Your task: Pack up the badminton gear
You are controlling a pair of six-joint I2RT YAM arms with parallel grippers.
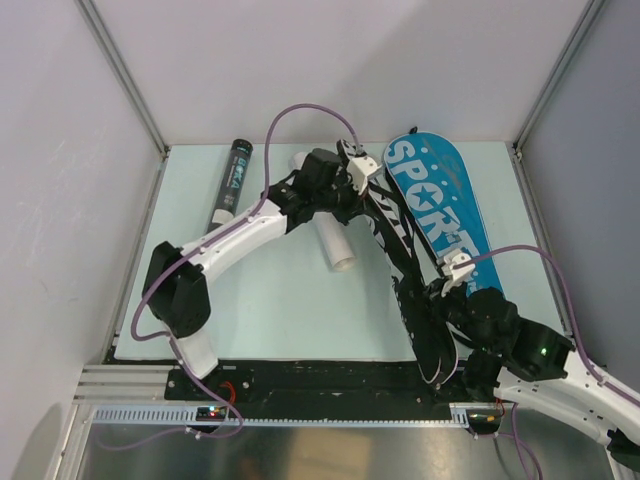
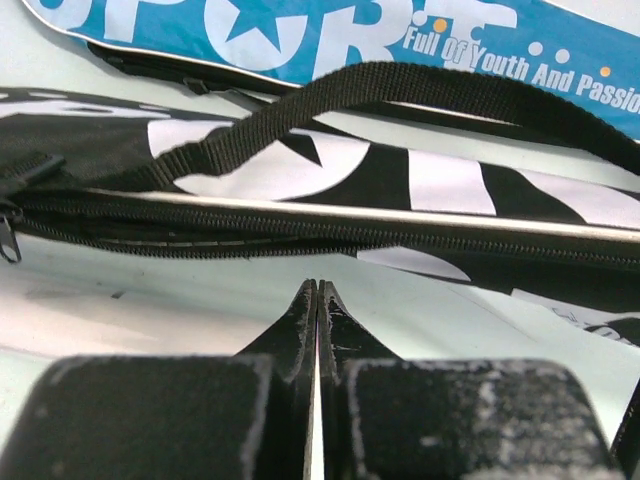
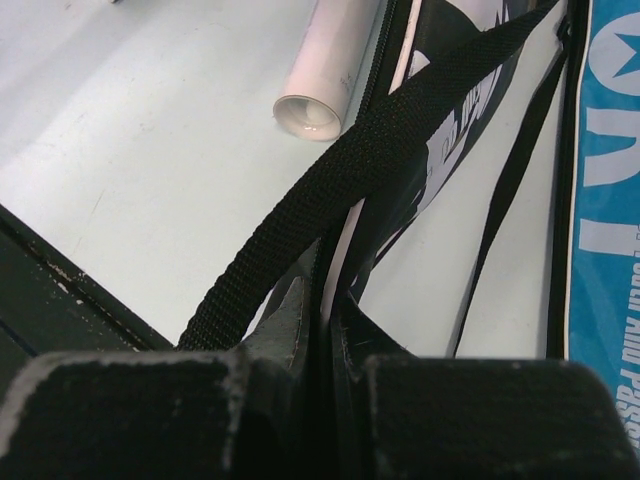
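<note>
A long black-and-white patterned bag (image 1: 397, 250) lies slantwise across the table, its zipped edge facing left. My left gripper (image 1: 357, 207) is at the bag's far end. In the left wrist view its fingertips (image 2: 300, 305) meet with nothing between them, and the zipper (image 2: 300, 220) and black strap (image 2: 400, 85) lie beyond them. At the near end, my right gripper is shut on the bag's pale-piped edge (image 3: 345, 235); a strap (image 3: 300, 220) crosses above. A blue SPORT bag (image 1: 430, 190) lies to the right.
The white tube (image 1: 337, 245) lies left of the patterned bag, its far part behind the left arm. A black tube (image 1: 233, 180) with lettering lies at the far left. Bare white table (image 1: 290, 310) shows at front centre. Walls close in the sides and back.
</note>
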